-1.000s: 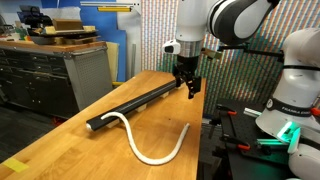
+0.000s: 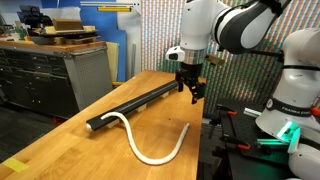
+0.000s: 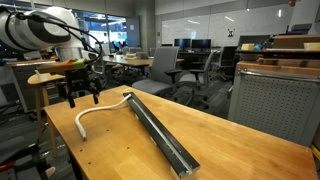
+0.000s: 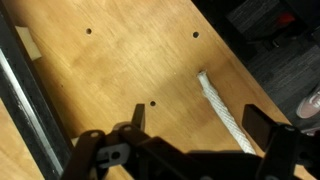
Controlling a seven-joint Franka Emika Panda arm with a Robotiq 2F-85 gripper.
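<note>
A white rope [image 2: 147,158] lies curved in a U on the wooden table, one end by the dark rail and the other near the table's right edge. In the wrist view one straight stretch of the rope [image 4: 227,112] shows, its free end pointing up and away from the fingers. My gripper [image 2: 189,98] hangs above the table, beyond the rope's right end. It stands open, its two fingers wide apart in the wrist view with no object held. The gripper [image 3: 83,101] is also clear of the rope in the second exterior view.
A long black rail [image 2: 135,104] lies across the table behind the rope. Bare wooden tabletop [image 3: 235,140] stretches to the right in the second exterior view. Chairs [image 3: 164,65] stand beyond the table.
The arm and gripper have shifted very slightly toward the right in the exterior view. The rope and the rail lie as before.
</note>
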